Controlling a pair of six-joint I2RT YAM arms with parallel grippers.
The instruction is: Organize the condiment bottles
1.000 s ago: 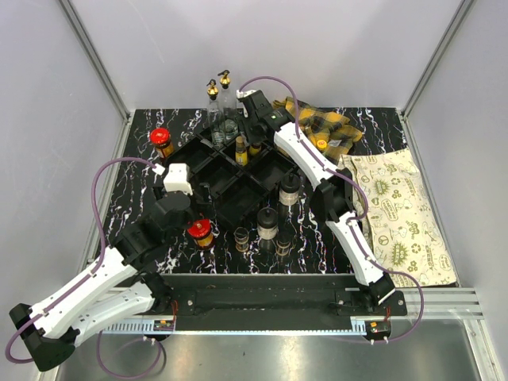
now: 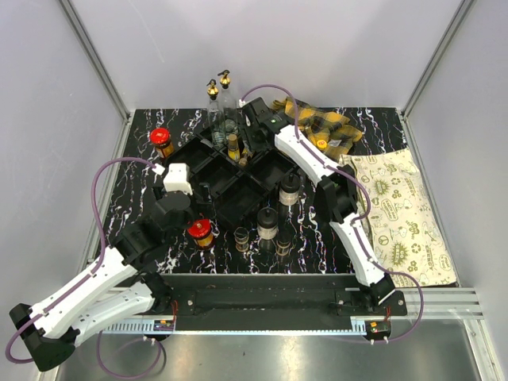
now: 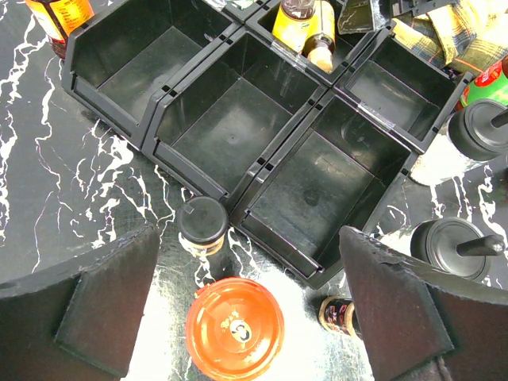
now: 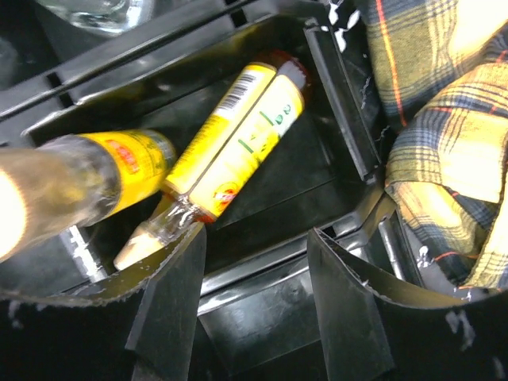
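Two yellow-labelled sauce bottles share one compartment of the black divided organizer (image 2: 240,200). One sauce bottle (image 4: 131,163) stands leaning at the left of the right wrist view. The other bottle (image 4: 238,143) lies slanted on the compartment floor, its cap end towards my right gripper. That gripper is open above the compartment, with nothing between its fingers. Two glass pump bottles (image 2: 217,119) stand in the back compartment. My left gripper hangs open and empty over the front edge, above a red-lidded jar (image 3: 236,328) and a small black-capped jar (image 3: 202,222).
Another red-lidded jar (image 2: 161,141) stands at the back left. Two black-lidded jars (image 2: 267,222) and a small jar (image 2: 283,241) stand right of the organizer. A checked cloth (image 2: 317,127) lies behind; a patterned mat (image 2: 397,214) covers the right. The front compartments are empty.
The standing sauce bottle has shifted left. The other one, earlier mostly behind the right gripper, has toppled and now lies low. My right gripper has moved slightly forward over it; the left arm is still.
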